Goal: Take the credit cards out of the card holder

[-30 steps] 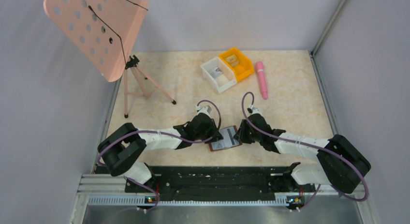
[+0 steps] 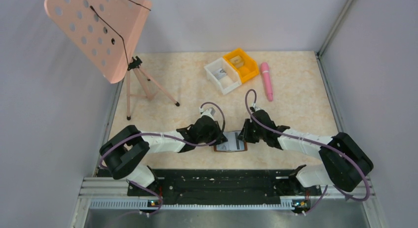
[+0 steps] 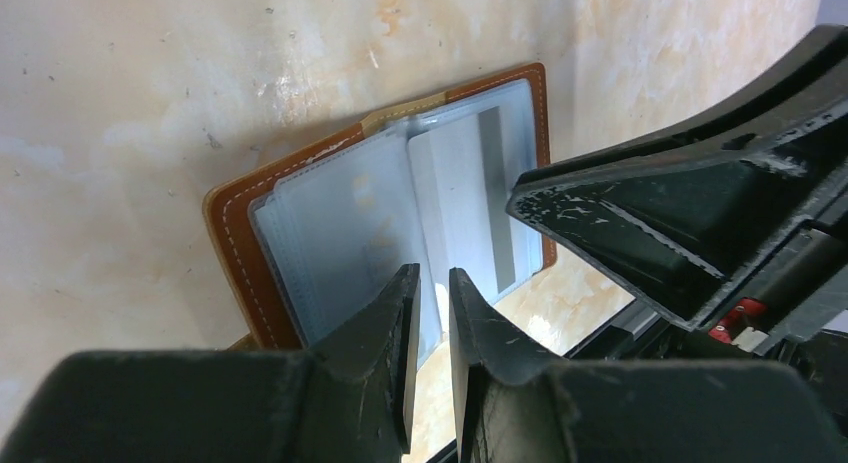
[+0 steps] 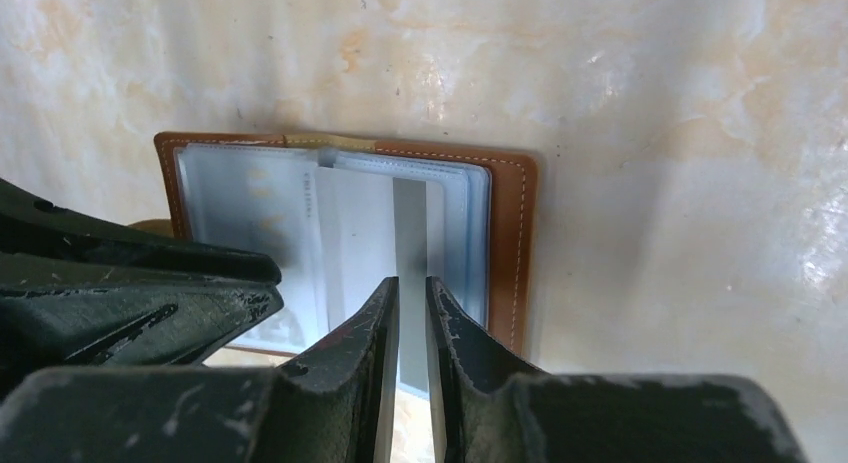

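A brown leather card holder (image 2: 230, 150) lies open and flat on the table between the two grippers. Its clear sleeves (image 3: 345, 218) face up. In one half sits a white card (image 4: 358, 233) crossed by a grey stripe (image 4: 410, 273), under or beside the sleeves; which, I cannot tell. Above the sleeve half, my left gripper has its fingertips a little apart, with nothing gripped. My right gripper hovers over the striped card, its tips slightly parted and empty. Whether either one touches the holder is unclear.
At the back stand a white bin (image 2: 215, 70) and a yellow bin (image 2: 252, 70), side by side. A pink cylinder (image 2: 267, 81) lies to their right. A tripod (image 2: 135, 65) occupies the back left. Bare table surrounds the holder.
The card holder has turned from a slight slant to lying straight. My right arm has shifted slightly inward at its elbow; the left arm has stayed put.
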